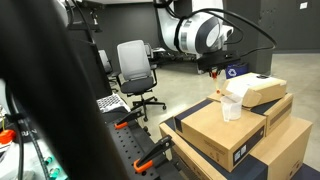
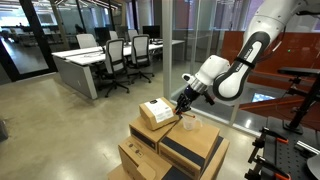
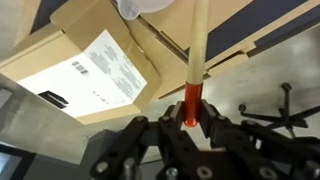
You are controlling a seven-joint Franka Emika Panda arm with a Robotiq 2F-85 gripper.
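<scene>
My gripper [image 1: 212, 71] is shut on a stick, above the back edge of the upper cardboard box. In the wrist view the gripper closes around the red end, and the pale wooden shaft [image 3: 197, 45] stretches away to the top edge. A translucent white cup [image 1: 232, 107] stands on that box, in front of the stick. The same cup [image 3: 146, 4] is cut off at the top of the wrist view. The stick's far end falls outside the wrist view, and its contact with anything cannot be told.
The upper cardboard box [image 1: 211, 128] bears the cup. A smaller box [image 1: 256, 95] with a white top lies behind it to the right. Larger boxes [image 1: 284, 145] are stacked underneath. Open floor [image 2: 70, 130] lies beside the stack, with office chairs farther back.
</scene>
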